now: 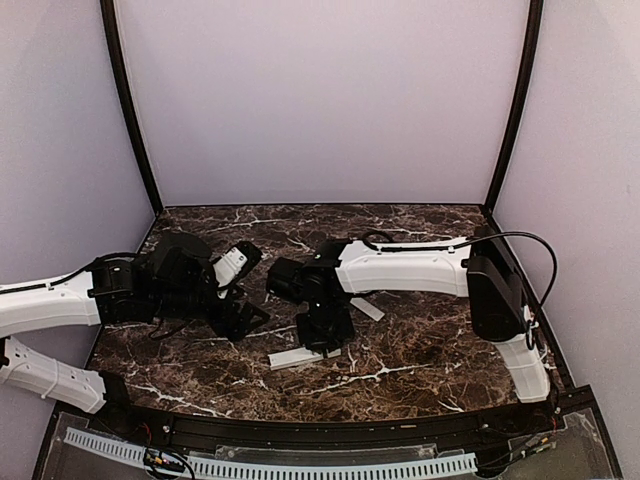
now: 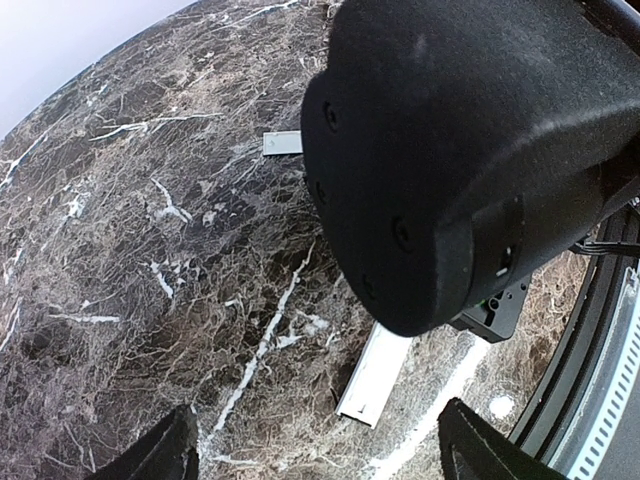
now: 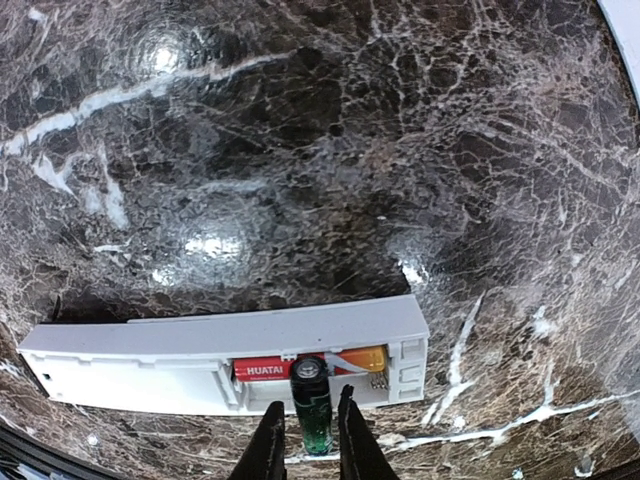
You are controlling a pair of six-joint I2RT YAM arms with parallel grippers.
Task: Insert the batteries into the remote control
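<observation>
The white remote [image 1: 295, 360] lies with its compartment open; in the right wrist view a red battery [image 3: 262, 368] and an orange battery end [image 3: 362, 359] lie inside it. A dark green battery [image 3: 314, 415] crosses the compartment's edge, between or just above my right gripper's fingertips; I cannot tell if it is held. That gripper is over the remote. My left gripper [image 1: 245, 318] hangs to the left, part open, nothing seen between its fingers.
A white strip [image 1: 365, 307], perhaps the cover, lies behind the remote, partly behind the right arm. The marble surface is otherwise mostly clear, with a metal rail along the front edge.
</observation>
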